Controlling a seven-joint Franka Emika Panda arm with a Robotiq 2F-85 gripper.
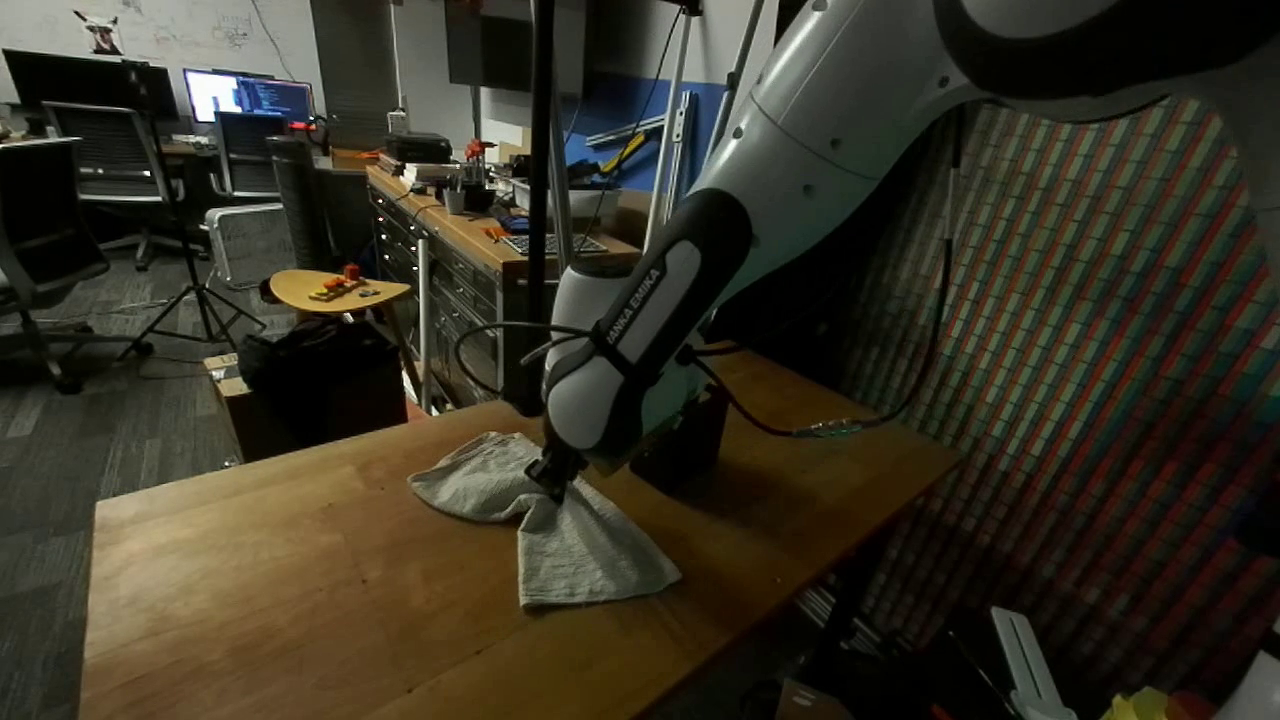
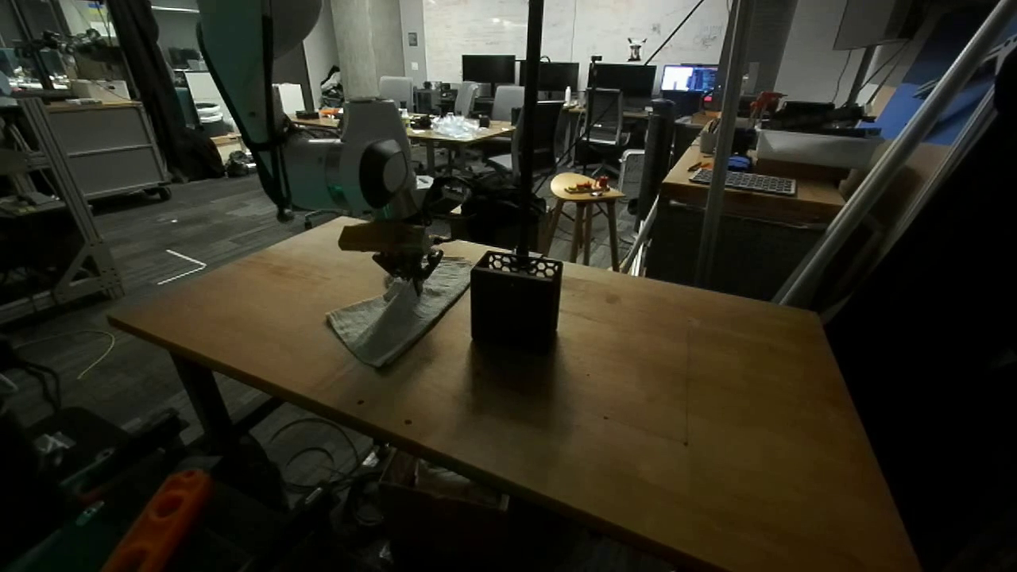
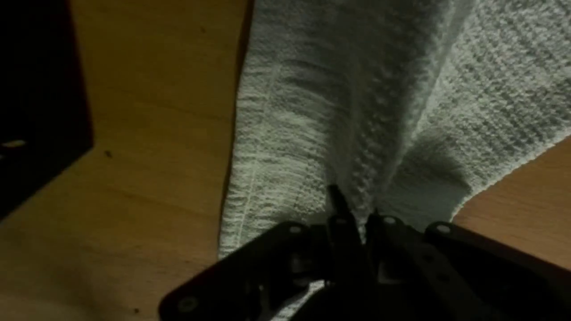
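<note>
A light grey cloth (image 1: 584,554) lies on the wooden table, bunched at its middle where my gripper (image 1: 553,475) grips it. In the wrist view, folds of the cloth (image 3: 289,128) run up from between the fingertips of my gripper, which is shut on the fabric. Exterior view 2 shows the cloth (image 2: 377,329) pulled up into a small peak under the gripper (image 2: 415,284), while its outer parts stay flat on the wood. The far part of the cloth is partly hidden by the arm there.
A black box with a honeycomb-patterned top (image 2: 515,305) stands on the table close beside the cloth. Bare table (image 2: 667,400) stretches away on the box's other side. A dark cable (image 1: 768,426) hangs from the arm near the box.
</note>
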